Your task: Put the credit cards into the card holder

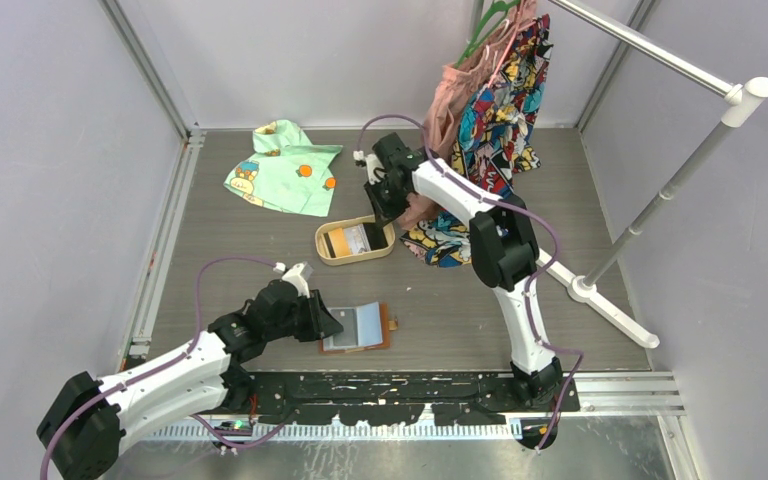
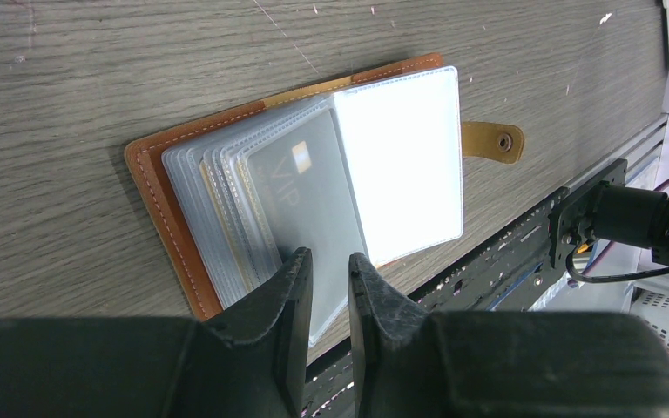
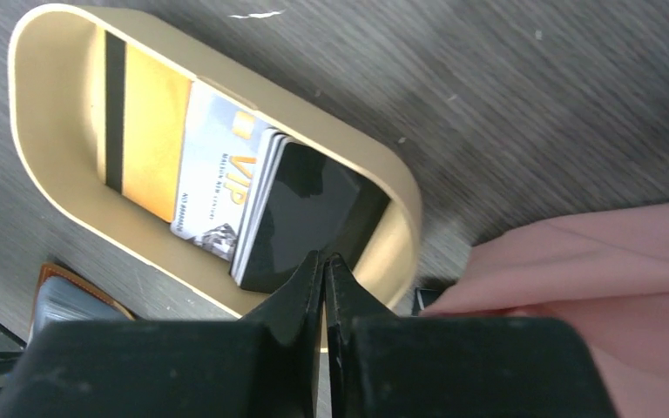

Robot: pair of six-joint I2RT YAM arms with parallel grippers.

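Observation:
The brown card holder (image 2: 161,196) lies spread on the table, its clear sleeves fanned over the left side. A "VIP" card (image 2: 287,187) shows through the top sleeve, and a blank white page (image 2: 405,165) lies to the right. Over the sleeves' near edge, my left gripper is part open, with no card visible between its fingers. A beige tray (image 3: 348,139) holds a yellow card (image 3: 152,131), a white "VIP" card (image 3: 213,174) and dark cards (image 3: 314,213). My right gripper is shut above the tray's dark-card end; nothing clearly shows between its fingertips.
A pink garment (image 1: 475,85) and a patterned one (image 1: 505,110) hang close beside the right arm, from a white stand (image 1: 610,312). A green cloth (image 1: 295,170) lies behind the tray. Table between tray and holder is bare.

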